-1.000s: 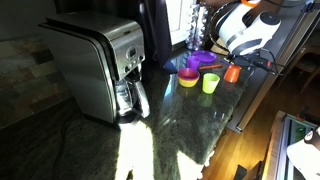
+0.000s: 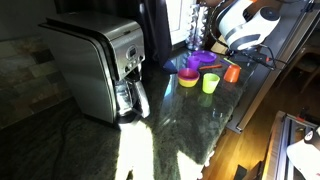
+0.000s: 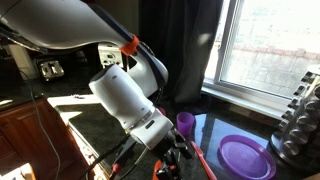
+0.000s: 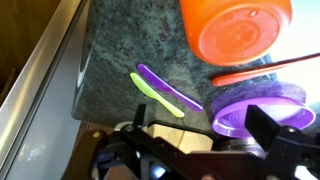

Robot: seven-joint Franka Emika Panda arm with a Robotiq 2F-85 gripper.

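Note:
My gripper stands open in the wrist view, its dark fingers wide apart and nothing held between them. Ahead of it on the dark counter lie a purple knife (image 4: 168,88) and a lime-green knife (image 4: 157,93), close together. An orange cup (image 4: 238,28) is at the top of that view, with an orange-red utensil (image 4: 262,72) beside it. Part of a purple plate (image 4: 243,108) shows at the right, behind the right finger. From exterior view 1, the orange cup (image 2: 232,74) stands below the white arm (image 2: 250,28).
Left of the orange cup stand a green cup (image 2: 210,83), a red-and-yellow bowl (image 2: 188,77) and a purple cup (image 2: 192,62). A coffee maker (image 2: 105,70) is farther left. The counter edge (image 4: 48,95) runs along the wrist view's left side. Open counter lies in front of the coffee maker.
The arm and gripper have risen slightly, away from the orange cup, which shows more clearly now. The objects on the counter look unmoved.

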